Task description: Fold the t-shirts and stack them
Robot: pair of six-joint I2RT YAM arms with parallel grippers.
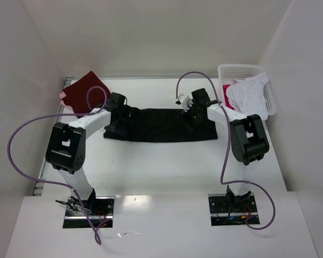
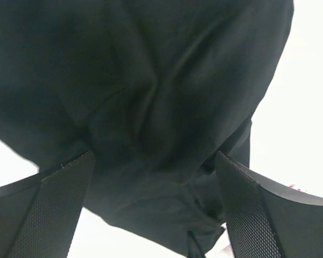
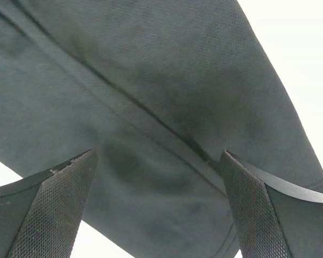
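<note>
A black t-shirt (image 1: 156, 126) lies as a wide strip across the middle of the table, its left end wrinkled. Over that left end my left gripper (image 1: 124, 121) points down. In the left wrist view its fingers (image 2: 54, 209) stand wide apart, with dark cloth (image 2: 151, 107) beneath and nothing pinched. My right gripper (image 1: 189, 114) is above the right part of the shirt. Its fingers (image 3: 56, 209) are also spread, and the right wrist view shows creased cloth (image 3: 140, 134) between and below them. Whether either set of fingertips touches the cloth, I cannot tell.
At the back left lies a dark red folded cloth (image 1: 82, 92) with something pink beneath it. A white basket (image 1: 239, 71) at the back right holds white cloth (image 1: 248, 97) and a red piece. The table's front (image 1: 161, 172) is bare.
</note>
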